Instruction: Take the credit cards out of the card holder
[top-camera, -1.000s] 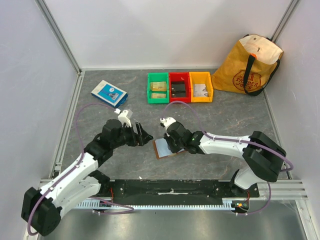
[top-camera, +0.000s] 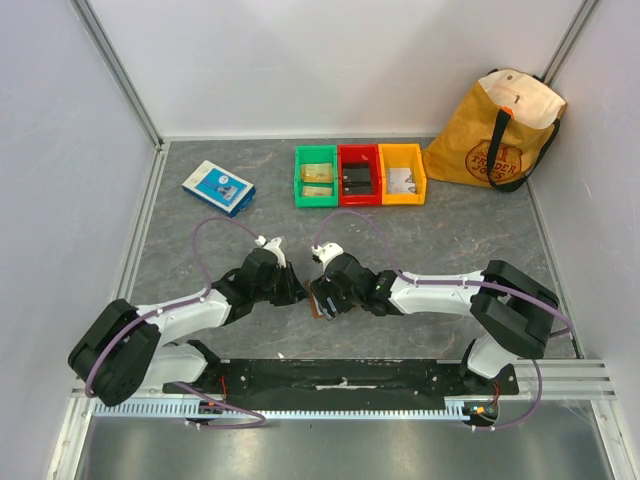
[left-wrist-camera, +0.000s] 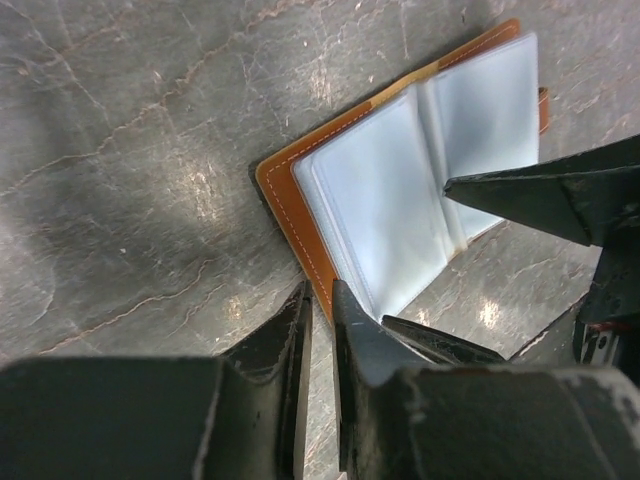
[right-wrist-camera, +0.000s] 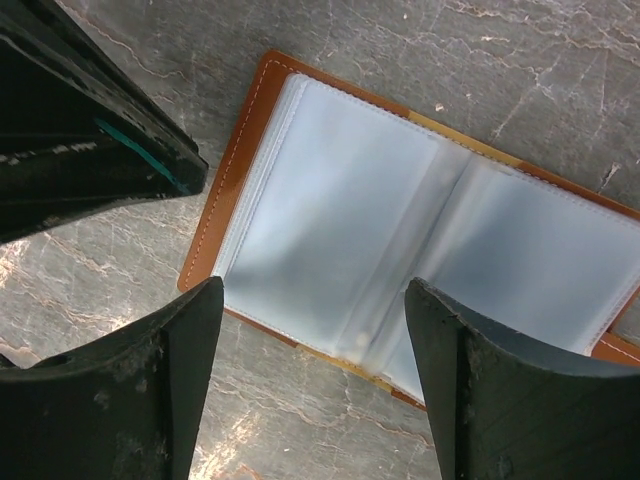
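Note:
The card holder (left-wrist-camera: 365, 200), brown leather with pale, translucent sleeves, lies spread open on the grey table; the top view shows only a small part of it (top-camera: 315, 304) between the arms. No card can be made out in the visible sleeves. My left gripper has its fingertips at the holder's brown left border, a narrow gap between them and nothing held. Wide open, my right gripper is over the holder, one fingertip near the left border and the other over the middle fold. Contact with the sleeves is hard to judge.
At the back stand green (top-camera: 316, 201), red (top-camera: 360, 200) and yellow (top-camera: 404, 198) trays with items inside. A blue-and-white box (top-camera: 219, 187) lies back left, a yellow bag (top-camera: 470, 140) back right. Both grippers are close together; the table in front of them is clear.
My left gripper has moved right and toward the front, up to the holder, its fingers narrowing. The right gripper shifted slightly left and forward, its fingers now spread over the holder.

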